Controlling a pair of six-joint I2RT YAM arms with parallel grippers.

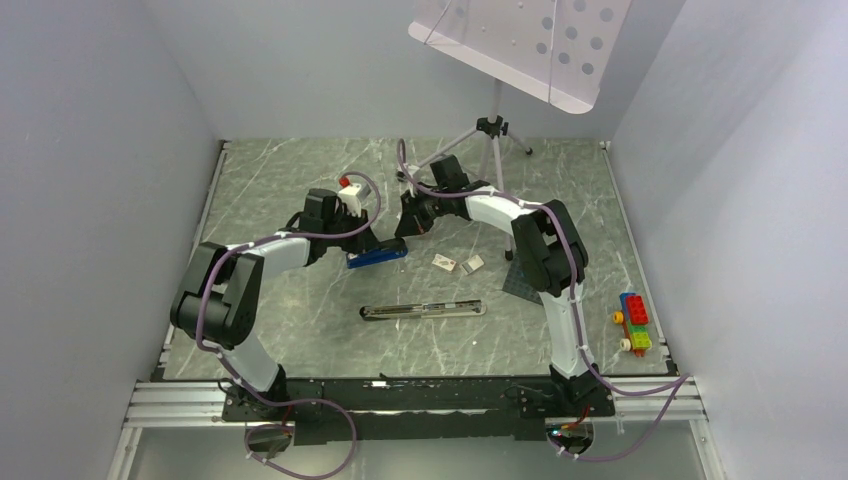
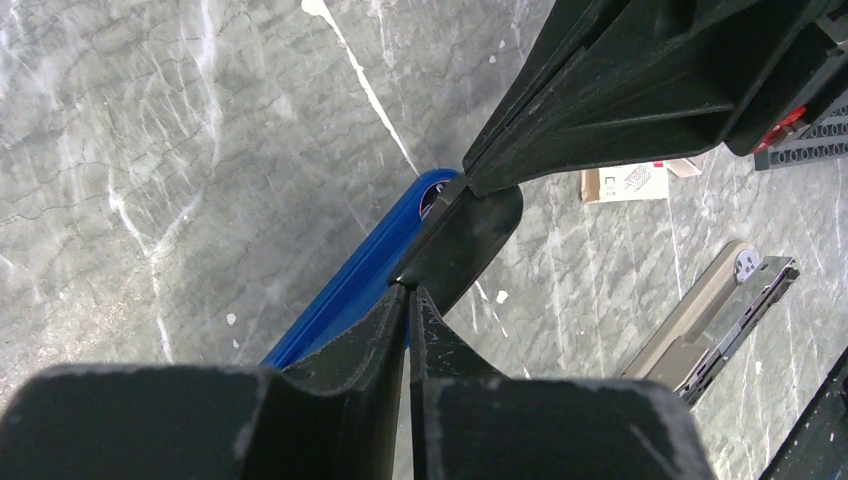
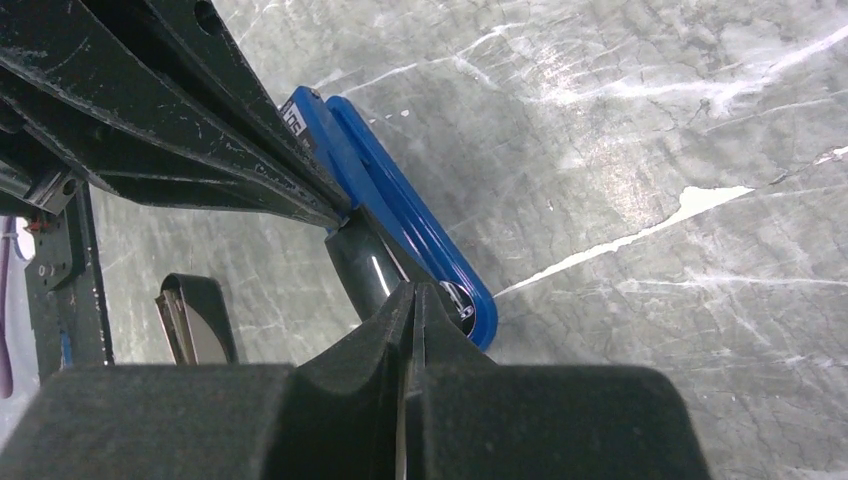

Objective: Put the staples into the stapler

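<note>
A blue stapler base [image 1: 377,258] with a black upper part [image 2: 465,240] lies left of the table's middle. My left gripper [image 1: 372,247] is shut on the inner end of that black part; its fingertips [image 3: 335,218] show there in the right wrist view. At the other end, my right gripper is shut, with nothing visible between its fingers. Its tips overlap the black part's rounded end, near a silver round piece [image 3: 458,298]; whether they touch it I cannot tell. Any staples inside are hidden.
An opened beige and black stapler [image 1: 423,311] with a metal rail lies across the front. Two small boxes [image 1: 444,262] sit right of the blue one. Tripod legs [image 1: 497,165] stand behind the right arm; a toy brick vehicle [image 1: 635,325] is far right. Front left is clear.
</note>
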